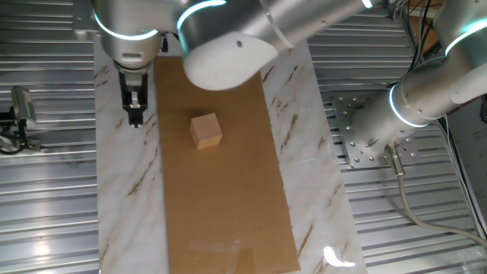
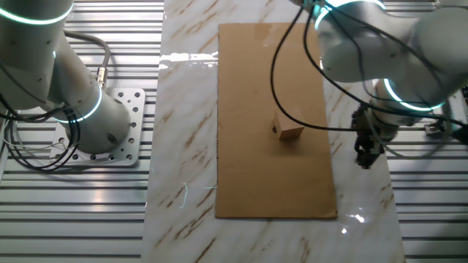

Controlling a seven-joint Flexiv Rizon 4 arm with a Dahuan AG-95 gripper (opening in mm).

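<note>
A pale wooden block (image 1: 205, 132) rests on the brown cardboard sheet (image 1: 228, 198), near its upper part in exterior view 1. In exterior view 2 the same block (image 2: 289, 131) shows a dark spot on its left side, and a black cable crosses in front of it. My gripper (image 1: 135, 122) hangs over the marble strip left of the cardboard, apart from the block. From the other side, the black gripper (image 2: 365, 162) appears to the right of the cardboard. Whether its fingers are open or shut does not show, as they overlap in both views.
A marble-patterned board (image 1: 129, 221) lies under the cardboard, on a slatted metal table (image 1: 49, 205). My arm's base plate (image 2: 133, 117) stands beyond one long side of the board. A small metal fixture (image 1: 23, 114) sits on the opposite side. The cardboard below the block is bare.
</note>
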